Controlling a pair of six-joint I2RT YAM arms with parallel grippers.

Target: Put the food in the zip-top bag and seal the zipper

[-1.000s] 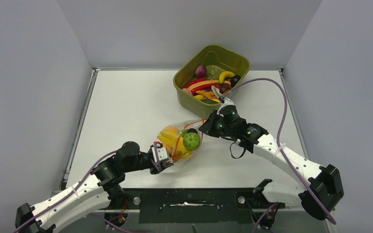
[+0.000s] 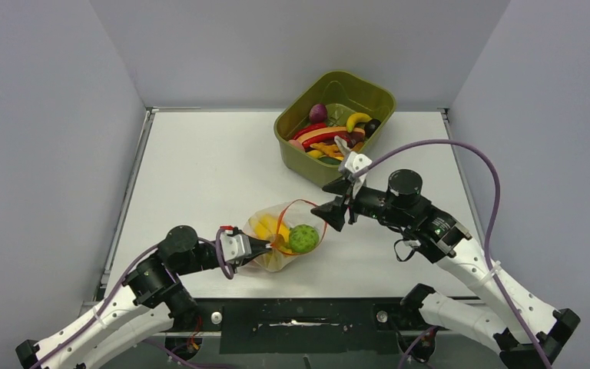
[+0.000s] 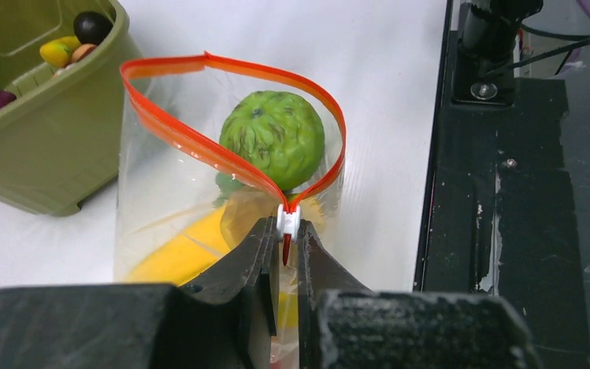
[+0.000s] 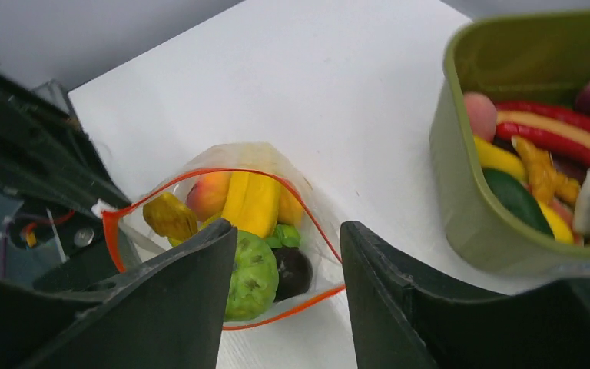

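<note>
A clear zip bag [image 2: 267, 260] with an orange zipper rim, its mouth open, holds yellow items, a green round vegetable [image 2: 303, 238], a peach [image 4: 207, 192] and a dark item [image 4: 293, 273]. My left gripper [image 2: 265, 246] is shut on the white zipper slider [image 3: 288, 222] at one end of the rim. My right gripper [image 2: 333, 201] stands open at the other end of the bag, its fingers apart, with the rim behind them in the right wrist view.
A green bin [image 2: 292, 154] of assorted toy food stands at the back, close behind my right gripper. The table [image 2: 200, 161] is clear on the left.
My right gripper has opened and its arm has swung toward the front right. My left gripper has turned and shifted slightly with the bag's corner.
</note>
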